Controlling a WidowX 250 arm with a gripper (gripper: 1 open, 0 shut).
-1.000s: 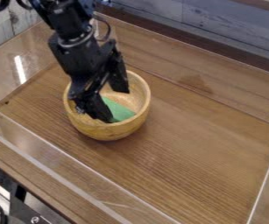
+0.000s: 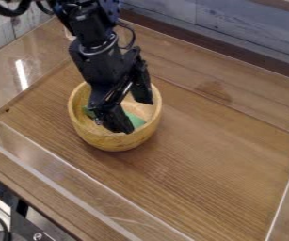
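Observation:
A round yellow wooden bowl (image 2: 94, 136) rests on the table left of centre, with a green object (image 2: 136, 120) inside it, mostly hidden by the gripper. The black gripper (image 2: 125, 111) reaches down from the top left into the bowl, its fingers spread apart, one near the green object at the front, the other toward the bowl's right side. Whether anything is between the fingers is hard to see.
The wooden table (image 2: 216, 165) is clear to the right and behind the bowl. A pale wall (image 2: 222, 28) runs along the back. At the lower left, beyond the table's edge, are cables.
The gripper has shifted slightly within the bowl over the last second, and less of the green object shows now. The bowl has stayed about in place.

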